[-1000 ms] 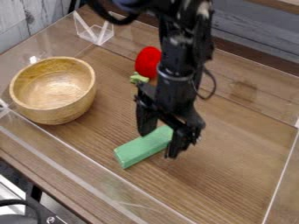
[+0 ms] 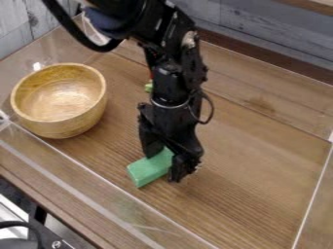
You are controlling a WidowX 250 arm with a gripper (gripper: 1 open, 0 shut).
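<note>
My black gripper (image 2: 166, 156) hangs at the middle of the camera view, its open fingers low over a green rectangular block (image 2: 148, 171) on the wooden surface. The fingers are at the block's upper right part and hide some of it. Whether they touch it I cannot tell.
A large wooden bowl (image 2: 58, 101) stands at the left. A small red object (image 2: 150, 89) at the back is mostly hidden behind the arm. The right half of the wooden tray (image 2: 260, 156) is clear, bounded by walls at the back and right.
The gripper has come forward and down to the green block, turning slightly and moving left. The red object at the back is now almost wholly hidden by the arm.
</note>
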